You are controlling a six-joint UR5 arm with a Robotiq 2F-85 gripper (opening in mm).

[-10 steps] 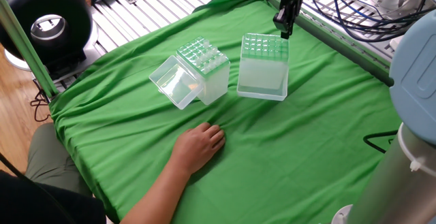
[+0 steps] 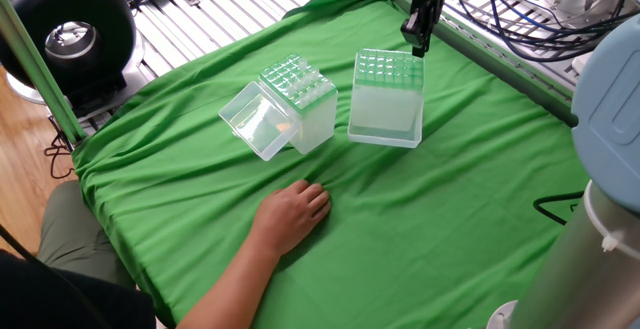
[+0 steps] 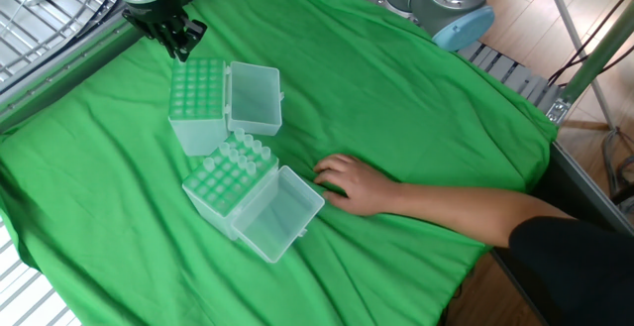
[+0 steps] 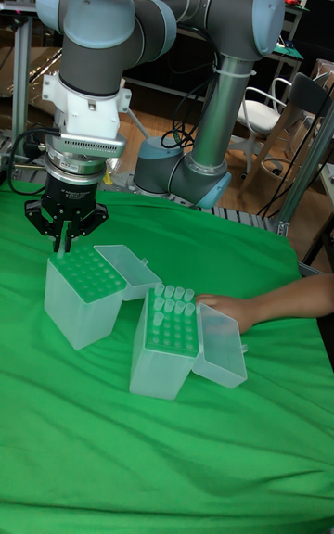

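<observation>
My gripper (image 4: 63, 242) points down at a corner of one rack box, its two black fingers drawn together. No object can be made out between them, though the very tips are small and partly merge with the rack's edge. Beneath is a frosted box (image 2: 386, 109) with a green perforated top (image 3: 198, 88); no raised tubes show on it, and its lid (image 3: 256, 98) hangs open. Beside it stands a second frosted box (image 4: 158, 369), angled, its lid (image 3: 282, 215) also open. Several clear tubes (image 4: 176, 294) stick up from part of its green grid.
A person's hand (image 2: 290, 214) rests on the green cloth (image 2: 430, 239) near the boxes, the forearm reaching across the cloth. Cables (image 2: 545, 29) run behind the gripper. Wide areas of cloth lie clear in front of both boxes.
A hand near the keyboard at the top left, seen a second ago, is gone. My gripper, both boxes and the hand on the cloth show no visible movement.
</observation>
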